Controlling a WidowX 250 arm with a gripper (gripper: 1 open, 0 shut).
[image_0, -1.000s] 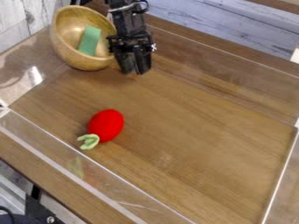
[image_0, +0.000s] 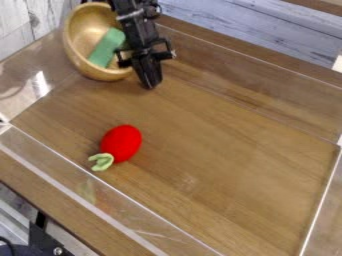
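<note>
My black gripper (image_0: 146, 72) is at the back left of the wooden surface, against the right side of a tan bowl (image_0: 83, 21), its arm reaching in from the top. The bowl is tilted and holds a green block (image_0: 104, 46). The gripper's fingers point down; it looks shut, and I see nothing clearly between them, though they are small and dark. A red vegetable-like toy (image_0: 120, 142) with a pale green top lies toward the front left.
The middle and right of the wooden surface (image_0: 227, 160) are clear. Raised edges border it on the left and right, with a pale wall behind the bowl.
The bowl has shifted slightly right and up and sits at a different tilt. The gripper has turned and moved slightly beside it. The red toy has not moved.
</note>
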